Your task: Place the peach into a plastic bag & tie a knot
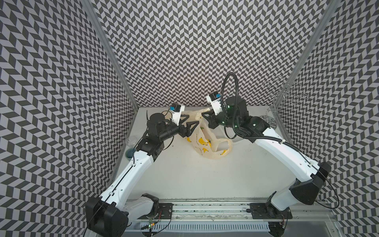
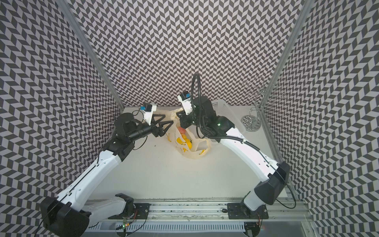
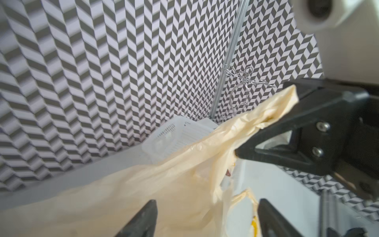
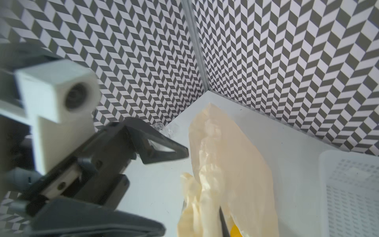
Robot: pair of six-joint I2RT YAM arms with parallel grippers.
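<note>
The cream plastic bag with yellow print [image 1: 211, 150] stands mid-table, gathered upward at its top. Inside it a reddish fruit, likely the peach [image 2: 181, 130], shows beside yellow shapes. My right gripper [image 2: 180, 115] is shut on the bag's twisted top, which trails past its black fingertips in the left wrist view. My left gripper [image 2: 169, 120] is apart at the left, its fingers spread with nothing clearly between them; in the right wrist view its two fingers frame empty space beside the bag.
A white perforated basket [image 4: 351, 189] stands at the back right, a metal stand [image 2: 250, 122] at the right edge, glass containers [image 1: 130, 152] at the left edge. The front of the table is clear.
</note>
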